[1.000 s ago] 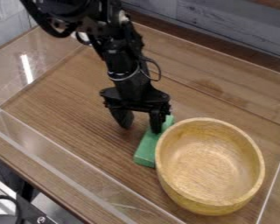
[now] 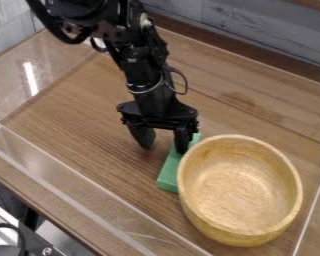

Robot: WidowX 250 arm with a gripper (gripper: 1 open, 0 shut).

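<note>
My black gripper [image 2: 162, 136] is low over the middle of the wooden table [image 2: 76, 120], its fingers open and the right finger at the top end of a green object [image 2: 170, 176]. A cream bowl [image 2: 240, 192] stands at the lower right, hiding part of the green object. I cannot tell whether the finger touches the green object.
The table is clear to the left of and behind the gripper. A grey panelled wall [image 2: 243, 35] runs along the back. The table's edge is at the lower left.
The gripper has shifted slightly right over the last second. The green object and bowl look almost unmoved.
</note>
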